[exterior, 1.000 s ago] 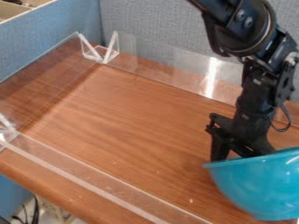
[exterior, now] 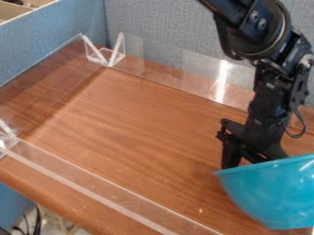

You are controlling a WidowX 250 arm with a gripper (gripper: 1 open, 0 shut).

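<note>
My black arm comes down from the top right of the camera view, and its gripper (exterior: pixel 236 156) is low at the rim of a turquoise bowl (exterior: pixel 273 193) at the lower right. The fingertips are hidden behind or inside the bowl's near wall, so I cannot see whether they are open or shut, or whether they touch it. The bowl appears tilted and is partly cut off by the frame's right edge.
The wooden table (exterior: pixel 135 128) is clear across the middle and left. Clear plastic edging with white brackets (exterior: pixel 106 55) runs along its sides, with grey and blue padded walls behind and at left. Cables lie below the front left edge.
</note>
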